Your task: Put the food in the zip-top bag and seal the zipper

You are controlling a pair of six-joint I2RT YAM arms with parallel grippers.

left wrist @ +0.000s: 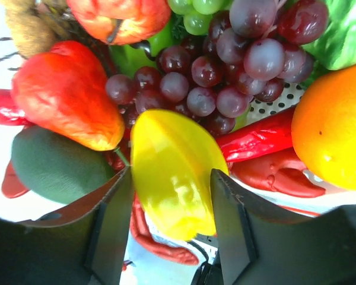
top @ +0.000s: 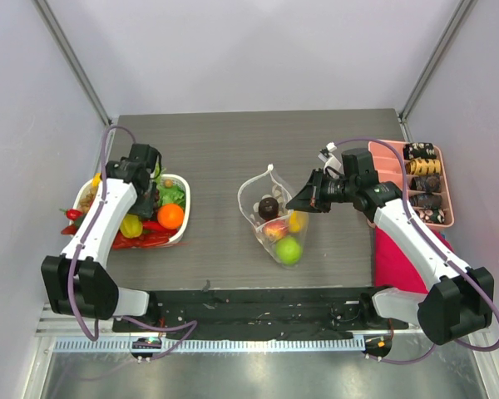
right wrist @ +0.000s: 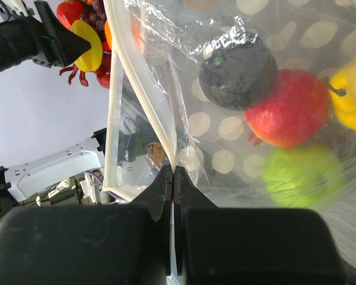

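My left gripper is low over the food basket (top: 183, 218), its part-open fingers on either side of a yellow fruit (left wrist: 172, 160); contact is unclear. Red peppers (left wrist: 65, 95), grapes (left wrist: 231, 65) and an orange (left wrist: 332, 124) surround it. My right gripper is shut on the rim of the clear zip bag (right wrist: 142, 101), holding it up. Inside the bag are a dark avocado-like fruit (right wrist: 234, 71), a red apple (right wrist: 288, 110), a yellow fruit (right wrist: 350, 95) and a green apple (right wrist: 299, 175).
A pink bin (top: 385, 160) with patterned rolls and a red cloth (top: 391, 258) sit at the table's right. The grey table (top: 208, 158) is clear between basket and bag and behind them.
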